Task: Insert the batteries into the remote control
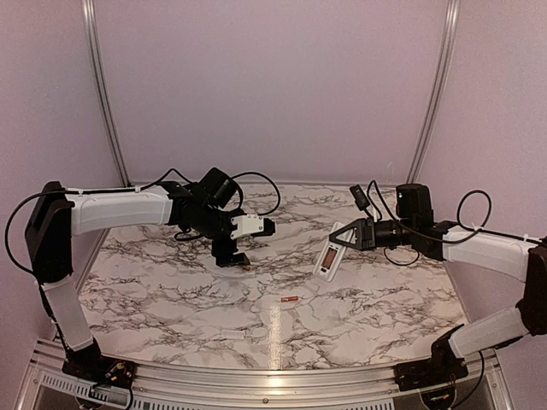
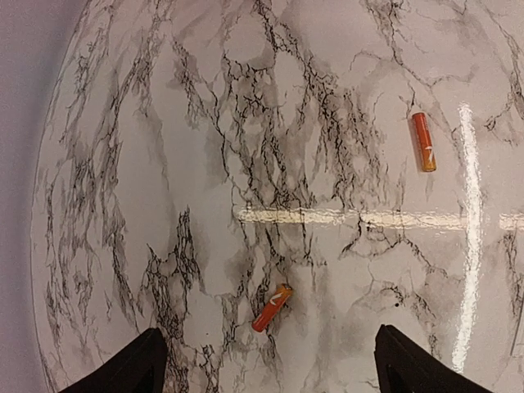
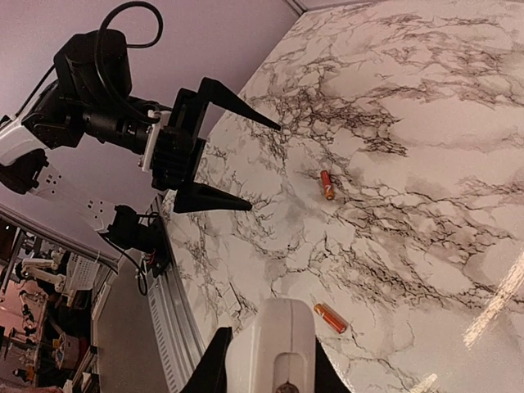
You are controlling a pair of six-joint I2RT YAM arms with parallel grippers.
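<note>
A white remote control (image 1: 330,256), back compartment showing, is held in my shut right gripper (image 1: 342,235), tilted above the table; its pale body (image 3: 270,344) fills the bottom of the right wrist view. My left gripper hangs open over the table, nothing between its fingers. Below it two orange batteries lie loose: one (image 2: 272,308) near the fingertips, another (image 2: 424,142) farther off. In the top view one battery (image 1: 289,299) lies at the middle front. The right wrist view also shows both batteries on the marble, with the left gripper above.
The marble table (image 1: 188,325) is otherwise mostly clear, with pale streaks of glare on it. Walls stand at the back and both sides, and a metal rail (image 1: 325,377) runs along the front edge.
</note>
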